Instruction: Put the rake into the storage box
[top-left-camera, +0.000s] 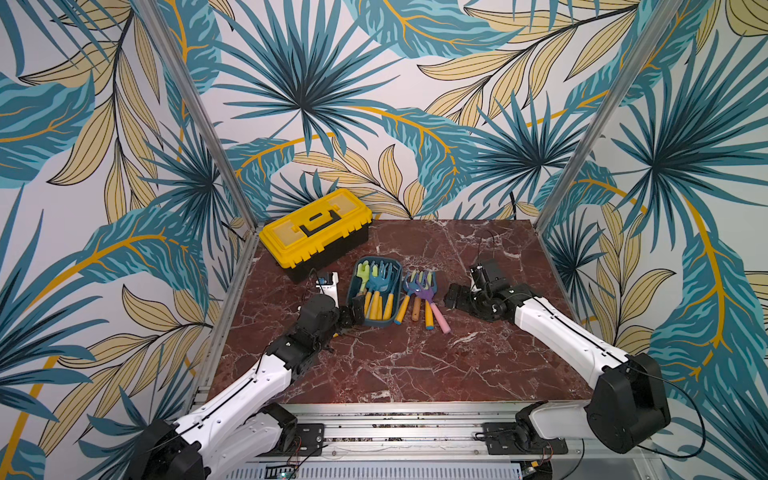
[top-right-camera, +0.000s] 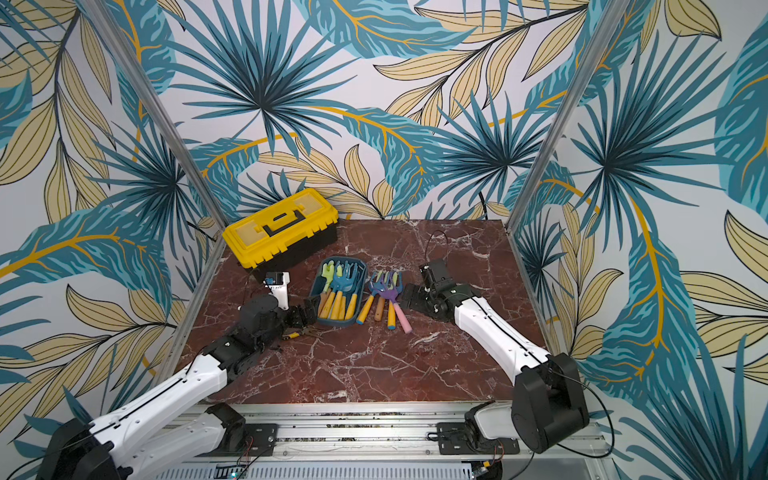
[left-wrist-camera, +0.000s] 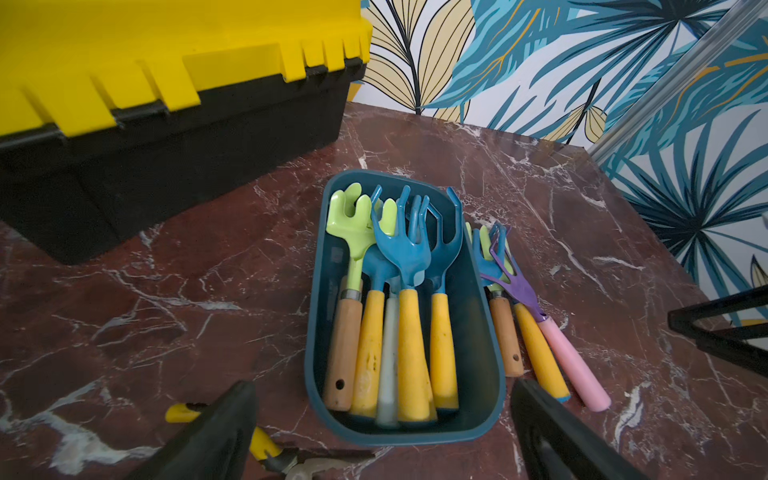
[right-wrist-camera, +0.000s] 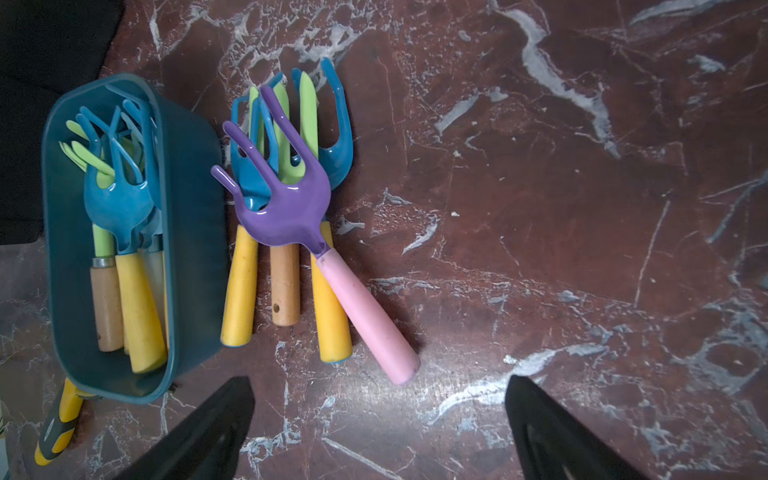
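Observation:
A teal storage box (left-wrist-camera: 318, 352) holds several small rakes, blue and green heads on yellow and wooden handles. On top in it lies a blue rake (left-wrist-camera: 409, 264) with a yellow handle. Right of the box, outside it, are more rakes on the table; a purple rake (right-wrist-camera: 292, 204) with a pink handle rests across them. My right gripper stands open to the right of these, nothing between its fingers. Just left of the box is my left gripper, open too, its fingers (left-wrist-camera: 220, 432) spread and empty.
A closed yellow and black toolbox (top-left-camera: 320, 228) stands at the back left. A small yellow-handled tool (left-wrist-camera: 264, 444) lies left of the storage box. The table's front strip and back right are clear.

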